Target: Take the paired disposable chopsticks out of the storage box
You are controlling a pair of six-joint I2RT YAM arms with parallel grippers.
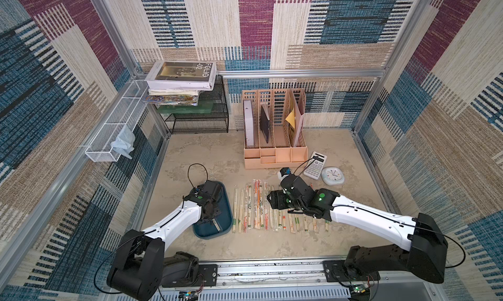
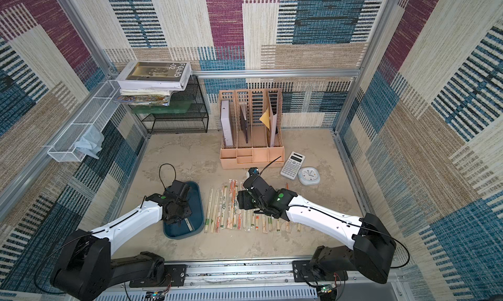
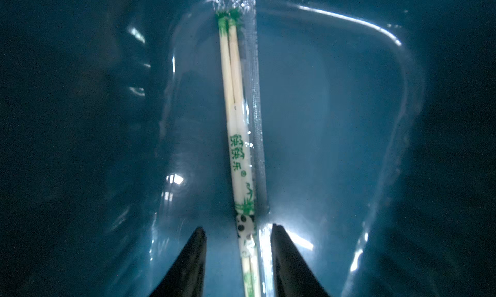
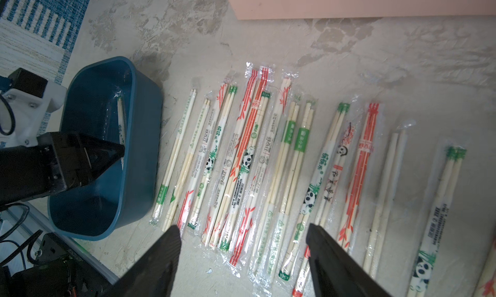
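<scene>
The dark teal storage box (image 1: 226,199) holds one wrapped pair of white chopsticks (image 3: 240,142) with green print and a panda. My left gripper is down in the box, open, its fingers either side of the pair's lower part. My right gripper hangs over a row of wrapped chopsticks (image 4: 248,157) laid side by side on the table to the right of the box, its fingers apart and nothing visible held between them.
A pink file organizer (image 1: 283,155) stands at the back. A calculator (image 2: 292,166) and a small white clock (image 2: 309,176) lie right of it. A wire shelf with books (image 1: 178,73) stands at back left. The back-left table area is otherwise bare.
</scene>
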